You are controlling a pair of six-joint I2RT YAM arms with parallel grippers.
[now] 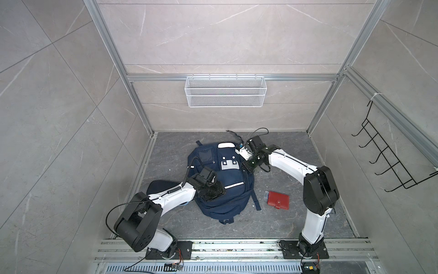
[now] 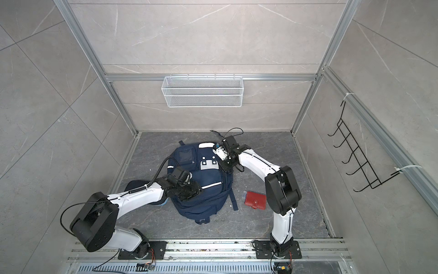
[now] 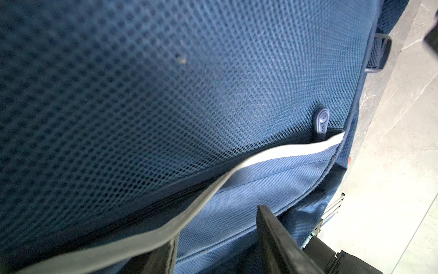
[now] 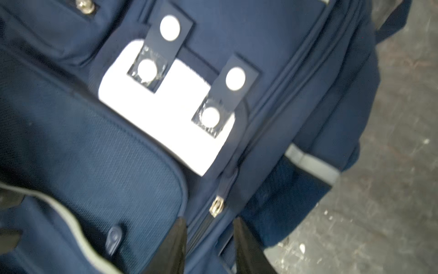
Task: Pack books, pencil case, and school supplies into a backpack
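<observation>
A navy backpack (image 1: 228,205) lies flat, front up, in the middle of the floor. My left gripper is at its lower front pocket, part open, with one finger behind the pocket's pale-edged strip (image 3: 292,149); whether cloth is between the fingers is unclear. My right gripper is open over the upper right side, its fingertips near a metal zipper pull (image 4: 217,205); nothing visible is held. A red case or notebook (image 1: 278,199) lies right of the backpack.
A dark flat item (image 1: 157,187) lies at the left, partly behind my left arm. A white wire basket (image 1: 225,98) hangs on the back wall, black hooks (image 1: 383,155) on the right wall. Floor is clear at the back left and front.
</observation>
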